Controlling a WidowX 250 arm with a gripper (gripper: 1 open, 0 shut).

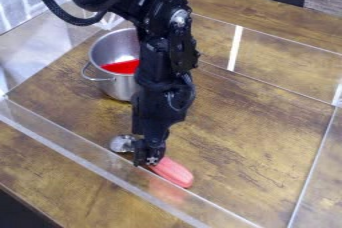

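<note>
My black gripper (150, 156) is low at the front centre, over a pink-handled utensil (171, 173) with a metal head (122, 144) that lies near the clear front edge strip. The fingertips are at the utensil; their gap is hard to see. Behind the arm, at left, stands a steel pot (104, 47) with red inside.
The wooden table (261, 122) is clear to the right. Clear low borders or strips (201, 207) run along the front and sides. A wall is at the back.
</note>
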